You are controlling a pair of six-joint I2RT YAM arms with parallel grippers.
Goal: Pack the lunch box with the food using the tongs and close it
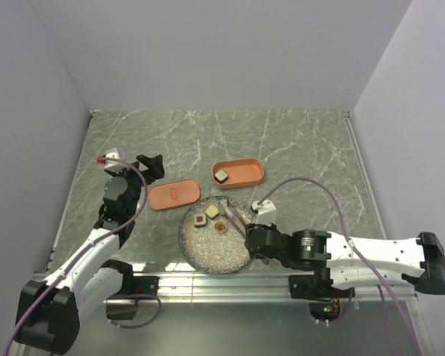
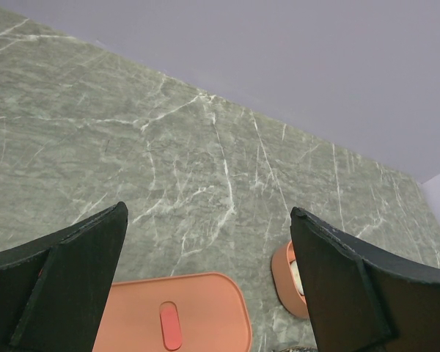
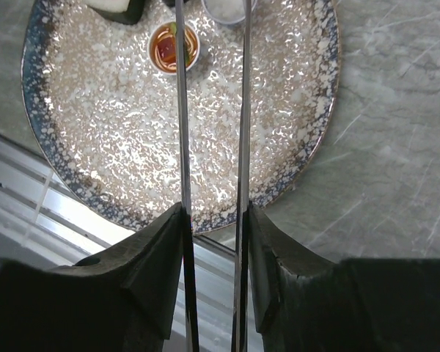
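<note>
The orange lunch box (image 1: pixel 246 173) stands behind the plate, a dark square cup with a cream top (image 1: pixel 221 176) in its left end. Its flat lid (image 1: pixel 161 196) lies to the left. On the dark-rimmed plate (image 1: pixel 211 256) are two dark square cups, a round cup with red-orange filling (image 3: pixel 163 51), and a round white cup (image 3: pixel 224 9). My right gripper is closed around metal tongs (image 3: pixel 244 147), its fingers against their two spread legs. The tong tips are over the white cup, out of frame in the right wrist view. My left gripper is open and empty.
Behind the lunch box and lid, the marble table (image 1: pixel 304 141) is clear. A metal rail (image 1: pixel 208 289) runs along the front edge. Grey walls enclose the table. The right forearm (image 1: pixel 363 257) extends in from the right.
</note>
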